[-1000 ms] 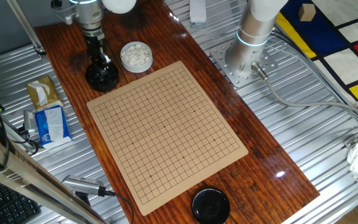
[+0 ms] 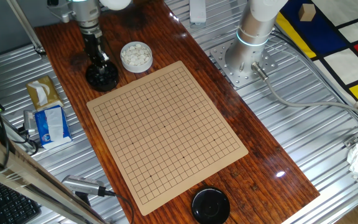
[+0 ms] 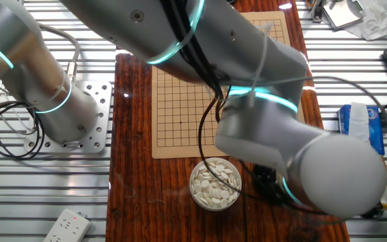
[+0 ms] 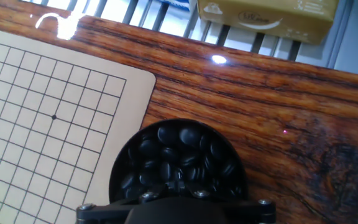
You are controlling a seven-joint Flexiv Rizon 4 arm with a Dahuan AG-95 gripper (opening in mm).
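My gripper reaches down over the black bowl (image 4: 118,168), its tips among or just above the glossy black stones (image 4: 191,137). The dark fingers blend with the stones, so I cannot make out whether they are apart or together, or whether a stone is between them. In exterior view 1 the same black bowl (image 2: 107,84) sits off the board's corner. Beside it stands a white bowl of white stones (image 2: 136,57). The bare Go board (image 2: 166,134) carries no stones. Exterior view 2 has the arm hiding the gripper and most of the black bowl.
A black round lid or dish (image 2: 211,206) lies at the board's opposite end. Tissue packs, one gold (image 2: 44,93) and one blue (image 2: 53,127), rest off the table's edge. The arm's base (image 2: 244,59) stands beside the table. Bare wood surrounds the board.
The arm has shifted very slightly to the left in exterior view 1 over the last second, staying at the black bowl. The bowls and board have not moved.
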